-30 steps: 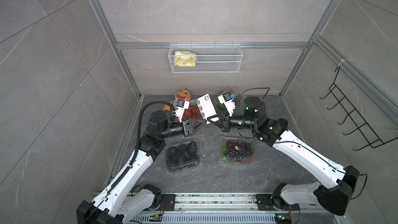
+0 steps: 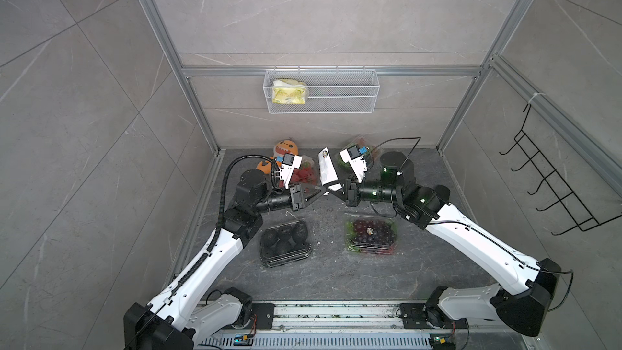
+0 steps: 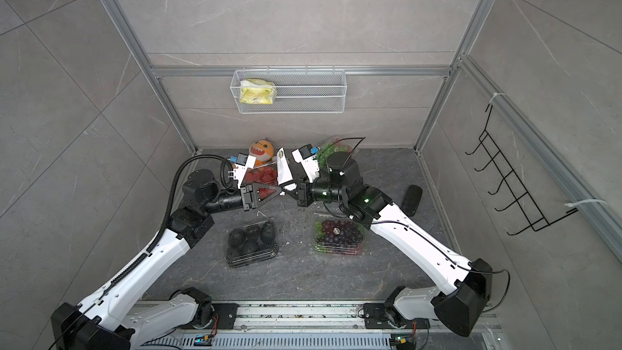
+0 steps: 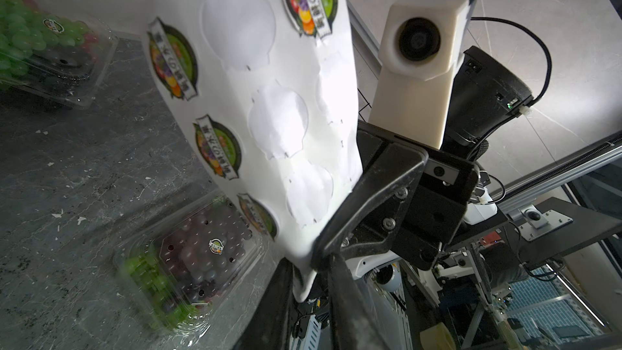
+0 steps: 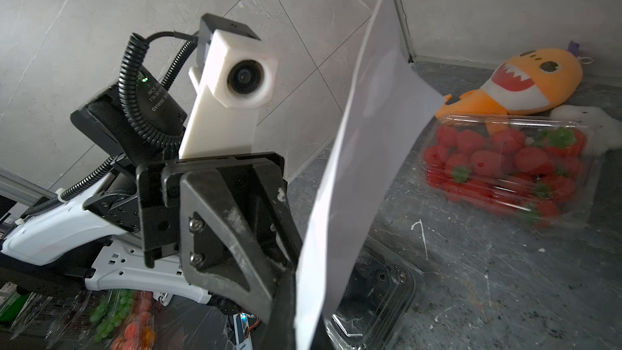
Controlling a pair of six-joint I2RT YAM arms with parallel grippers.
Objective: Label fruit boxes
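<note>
A white label sheet stands upright in the left wrist view, with several round colour stickers and blank cut-outs. My right gripper is shut on its lower part. Close in from the left, my left gripper has its fingers parted, with the sheet's bottom corner showing at the gap; whether they touch it I cannot tell. In the right wrist view the sheet's plain back bends sideways. Below the arms, the grape box bears a round label on its lid. No label shows on the dark fruit box.
Behind the grippers are a strawberry box and an orange plush toy. Another grape box lies at the back right. A wire basket hangs on the back wall. The front strip of counter is clear.
My left gripper has edged right toward the sheet. The sheet has turned more edge-on, its top shifting right, so its stickers show less. The right arm looks still.
</note>
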